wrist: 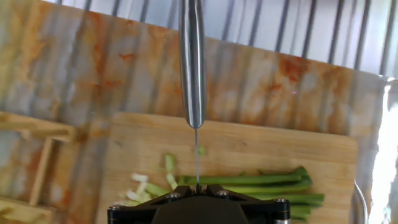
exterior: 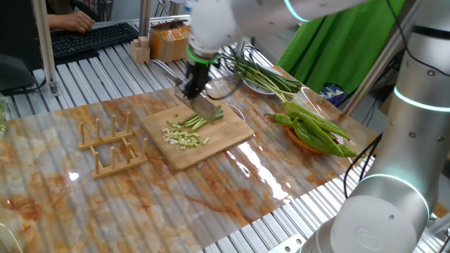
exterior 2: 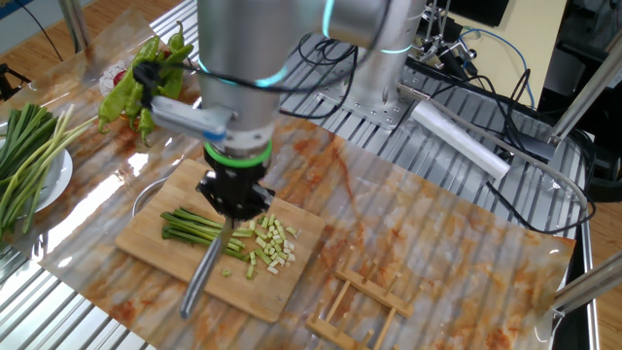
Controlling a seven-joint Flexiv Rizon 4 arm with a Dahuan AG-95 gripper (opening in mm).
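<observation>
My gripper is shut on a metal kitchen knife, whose silver handle (wrist: 192, 68) sticks out away from it. In exterior view 1 the broad blade (exterior: 204, 107) hangs over the green stalks (exterior: 209, 118) on the wooden cutting board (exterior: 226, 138). Whether its edge touches them cannot be told. Chopped pale-green pieces (exterior 2: 275, 246) lie beside the cut end of the stalks. From the wrist the blade appears edge-on as a thin line, and the gripper body hides part of the stalks and pieces.
A wooden peg rack (exterior: 112, 168) stands to the left of the board. Green peppers (exterior: 309, 130) fill a basket on the right, and a plate of long green stalks (exterior: 261, 76) sits behind. Bare marbled tabletop (exterior: 162, 211) lies in front of the board.
</observation>
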